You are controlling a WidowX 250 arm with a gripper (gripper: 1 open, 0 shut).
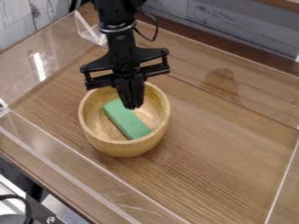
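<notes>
A round, light tan bowl (114, 143) sits on the wooden surface left of centre. Inside it lies a green oblong block (128, 122), lying flat and slanted. My gripper (128, 84) hangs over the back part of the bowl, above the block's upper end, with its black arm reaching up to the top of the view. The fingertips are small and dark here, and I see nothing held between them; the gripper looks shut.
The wooden surface (222, 157) is clear to the right and front of the bowl. A raised edge runs along the back right, and pale edges with dark cables show at the lower left.
</notes>
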